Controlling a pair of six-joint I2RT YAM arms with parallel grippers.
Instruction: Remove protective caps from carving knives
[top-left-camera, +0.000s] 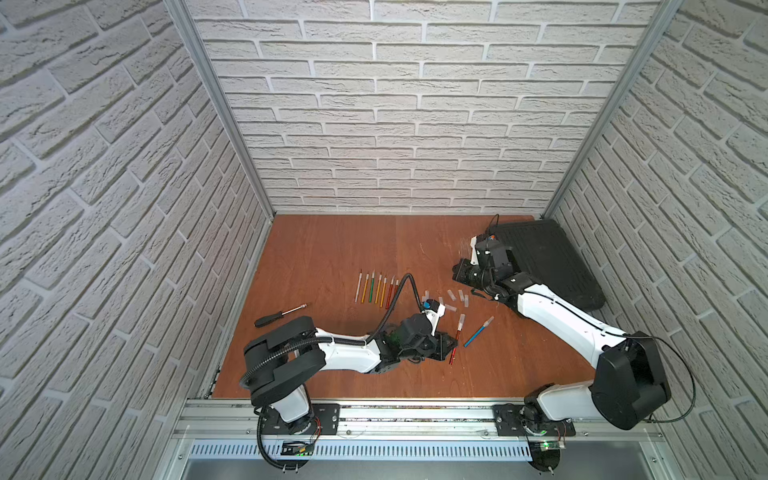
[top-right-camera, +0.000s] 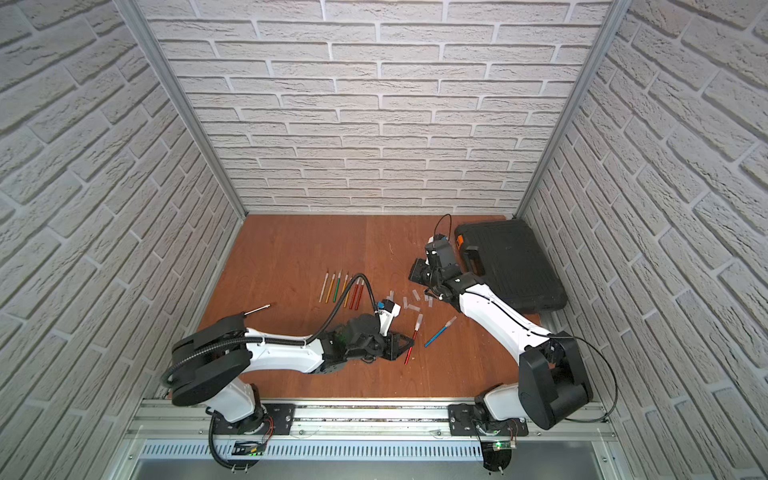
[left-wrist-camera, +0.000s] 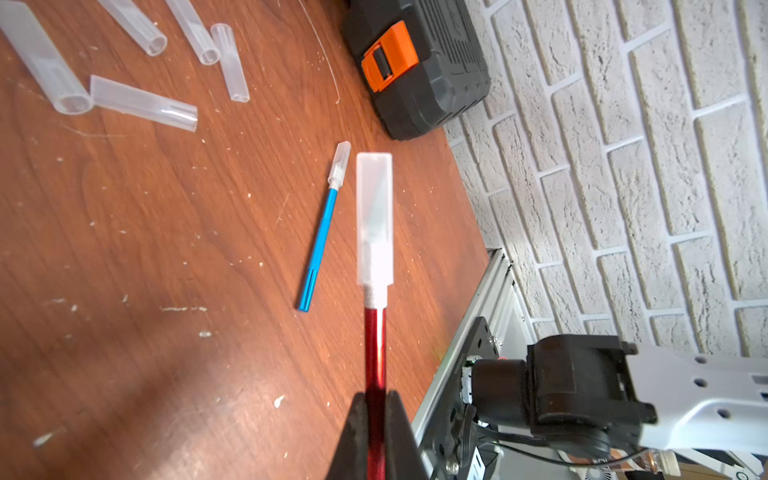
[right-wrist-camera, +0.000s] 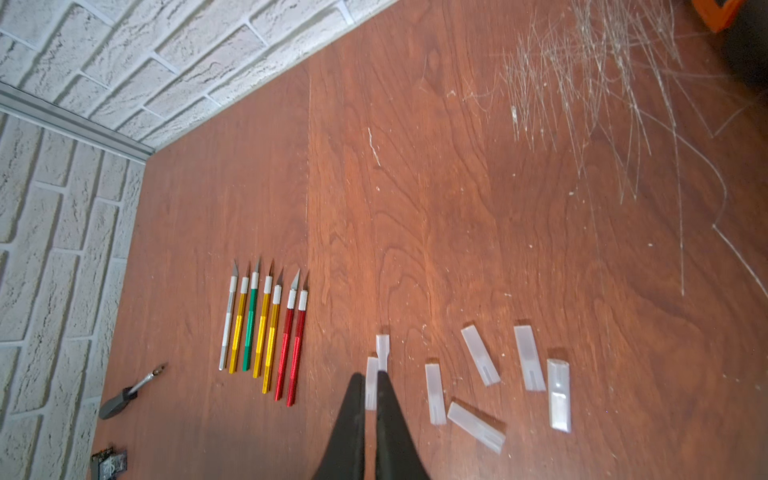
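A red knife (left-wrist-camera: 374, 344) with a clear cap (left-wrist-camera: 374, 216) over its tip stretches forward from my left gripper, which is shut on its handle. Beside it on the table lies a blue knife (left-wrist-camera: 318, 248), also wearing a cap (left-wrist-camera: 340, 164). Over the middle of the table, my right gripper is shut, with no knife between its fingers. Two loose caps (right-wrist-camera: 383, 348) appear just past its fingertips, seemingly on the table below. Several uncapped knives (right-wrist-camera: 264, 328) in white, yellow, green and red form a row, blades bare.
More loose clear caps (right-wrist-camera: 480, 356) are scattered right of the knife row. A black case (top-left-camera: 552, 260) fills the back right corner. At the left lies a screwdriver-like tool (top-left-camera: 280, 315). The back left of the table is bare.
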